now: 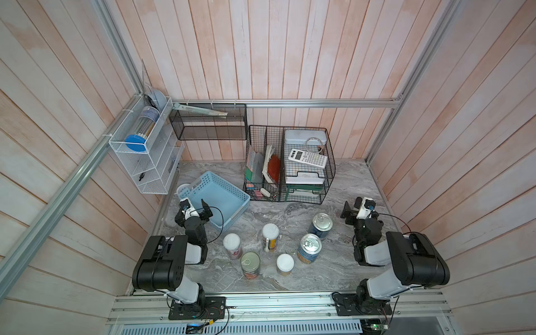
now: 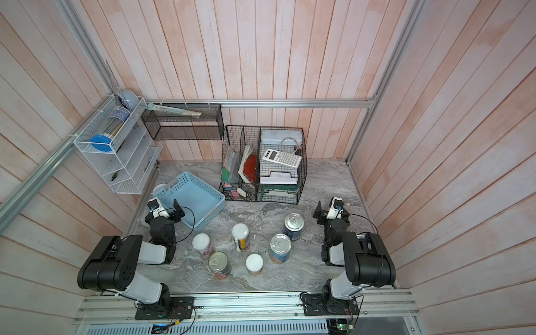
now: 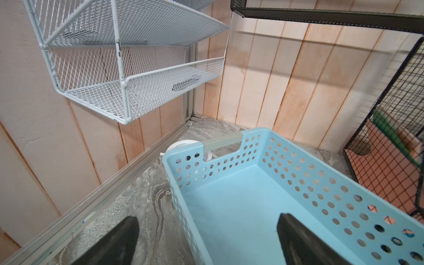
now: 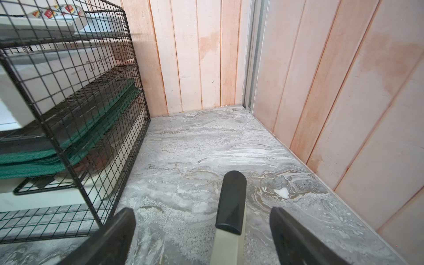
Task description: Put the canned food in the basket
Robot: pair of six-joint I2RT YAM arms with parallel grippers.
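A light-blue perforated basket (image 1: pixel 234 215) stands at the left of the table, its visible floor bare in the left wrist view. My left gripper (image 1: pixel 193 207) is open over the basket's near left side, holding nothing. In the middle front are two silver-topped cans with blue labels, one rear can (image 1: pixel 321 222) and one nearer can (image 1: pixel 309 247). A green-topped can (image 1: pixel 250 264) stands farther left. White-lidded containers are around them: one left (image 1: pixel 232 244), one central (image 1: pixel 270 235), one front (image 1: pixel 284 263). My right gripper is open, well right of the cans.
A black wire organizer (image 1: pixel 290 167) with books and a calculator stands at the back. Ahead of the right gripper a black-tipped pale object (image 4: pixel 231 207) shows between the fingers, ungripped. A white mesh shelf (image 3: pixel 145 84) hangs at left. Table at right is mostly clear.
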